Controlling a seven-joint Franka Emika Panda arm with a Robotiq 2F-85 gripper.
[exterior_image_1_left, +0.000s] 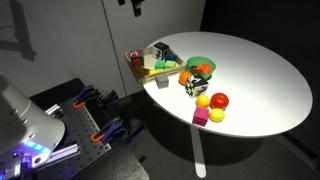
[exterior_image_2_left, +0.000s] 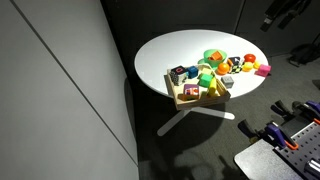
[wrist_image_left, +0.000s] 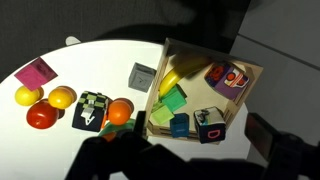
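My gripper hangs above the wooden tray; its two dark fingers stand wide apart at either side of the tray in the wrist view, with nothing held between them. Inside the tray lie a yellow banana, green blocks, a dark blue block, a block lettered D and a red patterned block. Just outside the tray is a grey cube. In exterior view 1 only the dark lower end of the gripper shows, at the top edge.
A green bowl holding something orange stands behind a checkered block. Toward the table's front are a red ball, yellow fruits and a pink cube. The white table's right and back areas are clear.
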